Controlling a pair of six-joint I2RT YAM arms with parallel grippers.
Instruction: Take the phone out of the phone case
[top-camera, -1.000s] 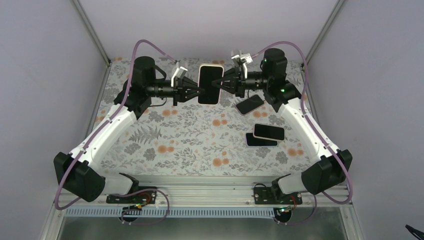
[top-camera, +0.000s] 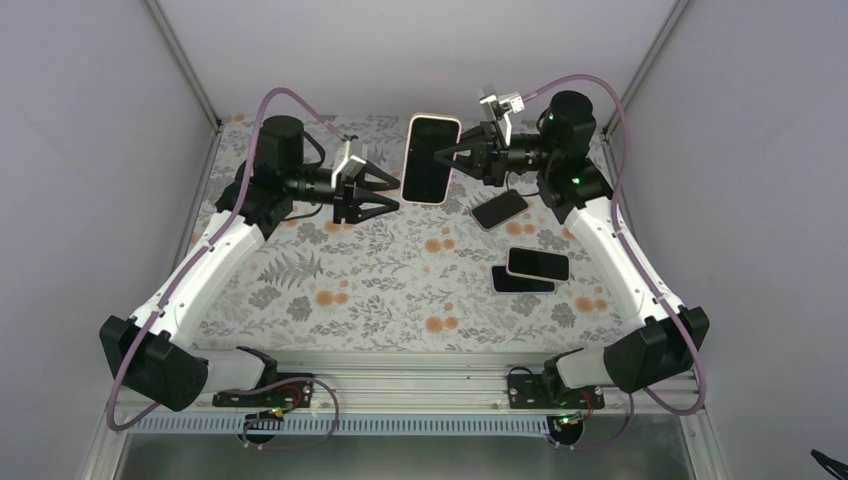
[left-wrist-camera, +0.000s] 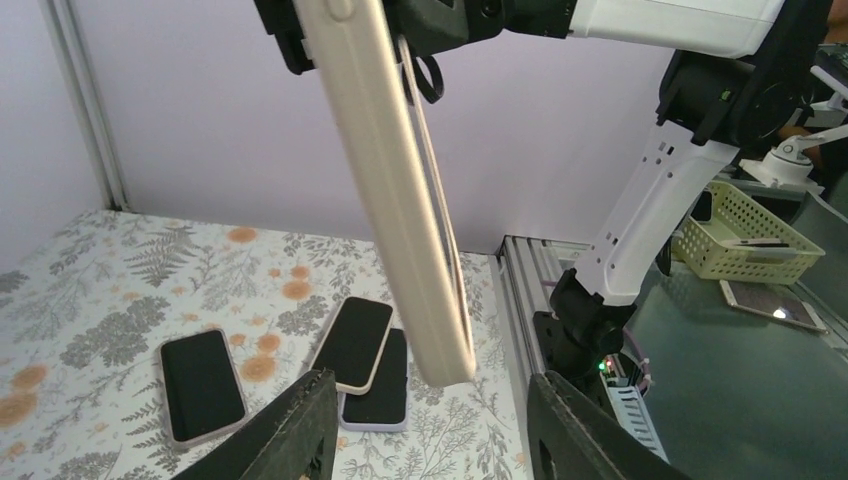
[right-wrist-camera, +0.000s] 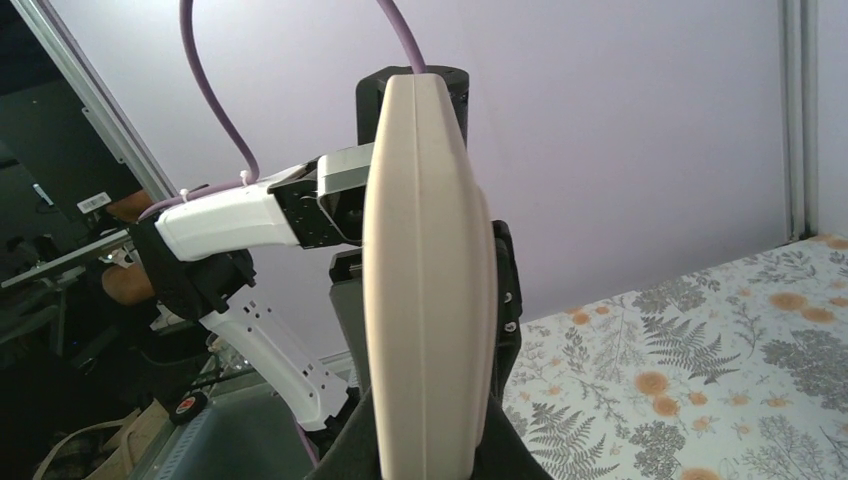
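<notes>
A black-screened phone (top-camera: 428, 165) sits in a cream case (top-camera: 406, 180), held up off the table with its screen facing the top camera. My right gripper (top-camera: 446, 157) is shut on the phone and case by their right side. In the right wrist view the cream case edge (right-wrist-camera: 425, 270) fills the middle and hides most of that gripper's fingers. Facing the case's left side, my left gripper (top-camera: 398, 195) is open with nothing between its fingers. The left wrist view shows the case's long side (left-wrist-camera: 385, 170) edge-on, beyond the spread fingers (left-wrist-camera: 295, 430).
Three other phones lie on the floral table: one alone (top-camera: 499, 209), and another (top-camera: 538, 264) overlapping a third (top-camera: 522, 284) at the lower right. The table's left and front middle (top-camera: 350, 310) are clear.
My left gripper has opened and come off the case's left side. The right gripper has carried the phone and case right and toward the back, so a gap shows between them and the left gripper.
</notes>
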